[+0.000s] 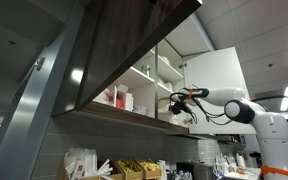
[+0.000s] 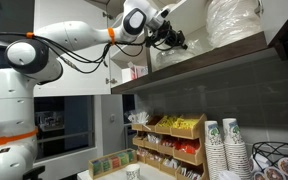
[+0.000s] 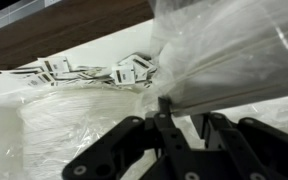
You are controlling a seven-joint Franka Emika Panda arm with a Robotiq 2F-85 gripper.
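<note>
My gripper is up inside an open overhead cabinet, its dark fingers closed on a fold of clear plastic bag [image 3: 224,70]. From the fingertips the film spreads toward the upper right of the wrist view. In the second exterior view, the gripper [image 2: 169,42] is at the shelf's edge, beside large wrapped bundles [image 2: 206,25]. The first exterior view shows the gripper [image 1: 180,102] small, at the cabinet's opening. What the held bag contains cannot be made out.
More clear-wrapped packs [image 3: 69,130] and small printed labels [image 3: 134,70] lie close around the fingers. The dark shelf edge [image 2: 199,60] runs below the bundles. An open white door [image 1: 224,70] stands beside the arm. Stacked cups [image 2: 216,150] and a snack rack [image 2: 174,135] are on the counter below.
</note>
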